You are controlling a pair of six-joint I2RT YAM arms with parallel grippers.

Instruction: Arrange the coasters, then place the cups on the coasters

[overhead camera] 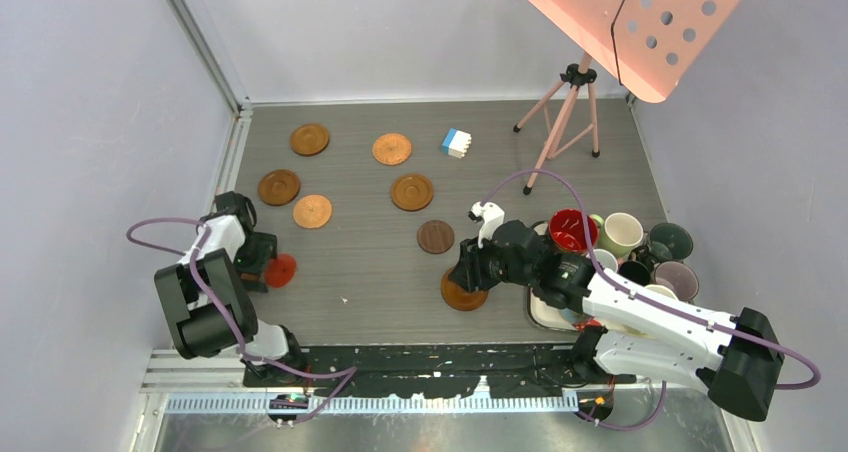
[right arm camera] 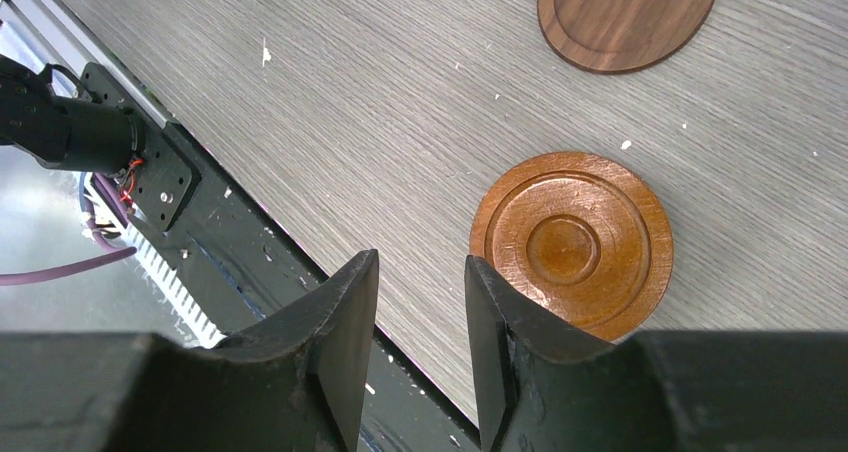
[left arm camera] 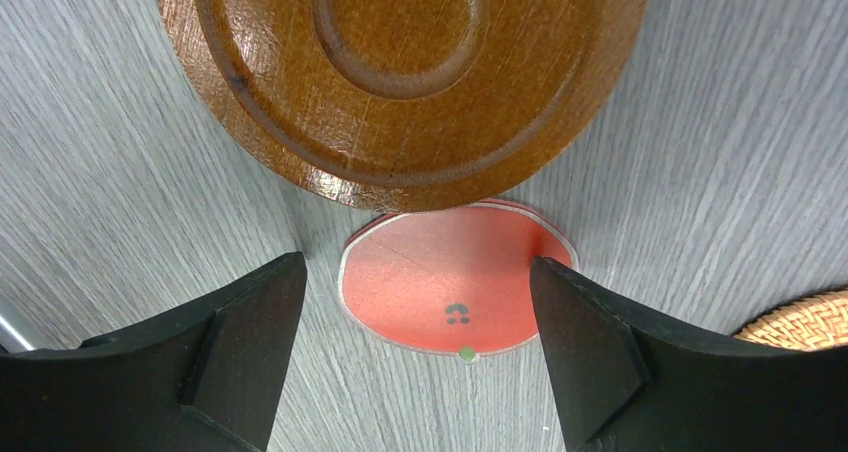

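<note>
My left gripper is low over a red oval coaster (overhead camera: 281,270), its open fingers either side of it; in the left wrist view the red coaster (left arm camera: 440,282) lies against a brown wooden coaster (left arm camera: 400,132). My right gripper is part open and empty, above a brown coaster (right arm camera: 565,237) at the front middle, with a darker coaster (right arm camera: 625,17) behind it. Cups, including a red cup (overhead camera: 572,232) and a green cup (overhead camera: 621,234), stand crowded in the tray at the right.
More round coasters (overhead camera: 391,149) are spread over the table. A blue-white block (overhead camera: 456,142) and a pink tripod (overhead camera: 570,107) stand at the back. Bare table lies between the left coasters and the middle.
</note>
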